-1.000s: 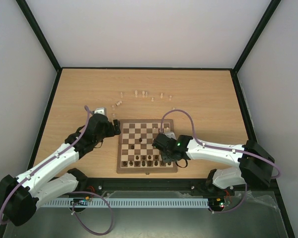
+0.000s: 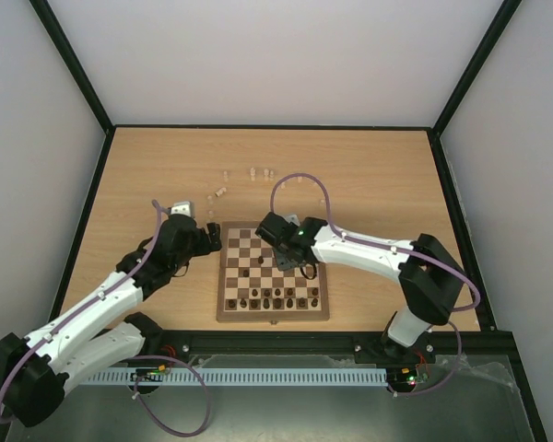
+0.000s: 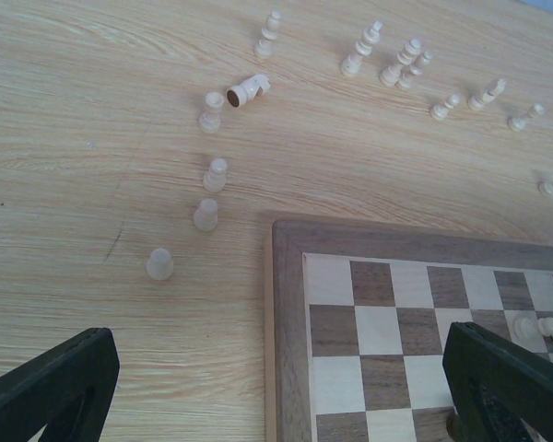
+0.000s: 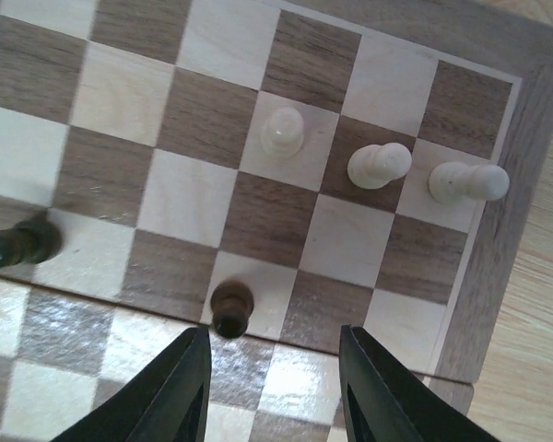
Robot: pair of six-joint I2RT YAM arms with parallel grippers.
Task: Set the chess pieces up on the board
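Observation:
In the top view the chessboard (image 2: 223, 276) lies at the front middle of the table, with dark pieces (image 2: 266, 303) in rows along its near side. My right gripper is open above the board. A dark piece (image 4: 230, 308) stands just beyond its left fingertip, with no finger closed on it. Another dark piece (image 4: 18, 244) is farther left. Three white pieces stand near the board's corner: a short one (image 4: 282, 132), a taller one (image 4: 380, 166) and one near the edge (image 4: 468, 181). Left of the board, my left gripper is open and empty.
Several white pieces stand loose on the table beyond the board, such as this one (image 3: 361, 48). One white piece (image 3: 248, 90) lies on its side. More white pieces, including this one (image 3: 160, 264), stand left of the board. The table's far edge is clear.
My right arm has moved from the board's near right side up and to the left, over its middle. The left arm has stayed almost still.

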